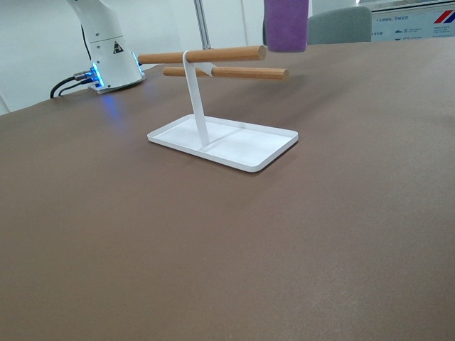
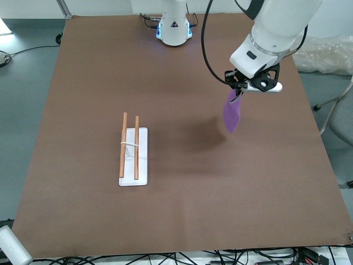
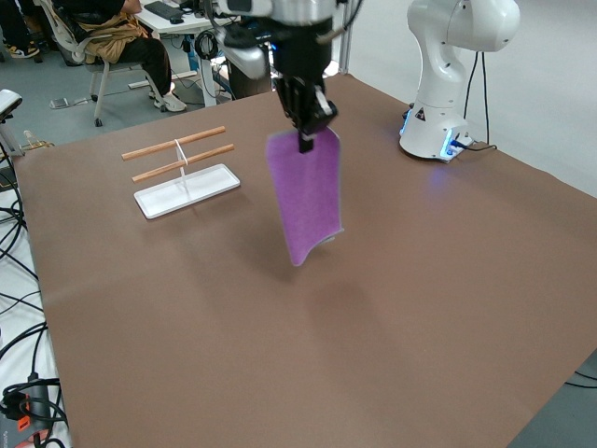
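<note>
The gripper (image 2: 238, 93) hangs over the right part of the table in the left view, shut on a purple cloth (image 2: 232, 113). In the right view the cloth (image 3: 303, 191) dangles below the gripper (image 3: 306, 138); in the top view only its lower part (image 1: 285, 25) shows. A white rack with two wooden bars (image 2: 137, 154) stands on the table to the left of the cloth, on a white tray (image 1: 249, 145). Both bars are bare.
The robot arm's white base (image 2: 174, 25) stands at the back of the brown table (image 2: 83, 83). Cables run along the front edge. The table around the rack is clear. A person (image 3: 140, 61) sits beyond the table in the right view.
</note>
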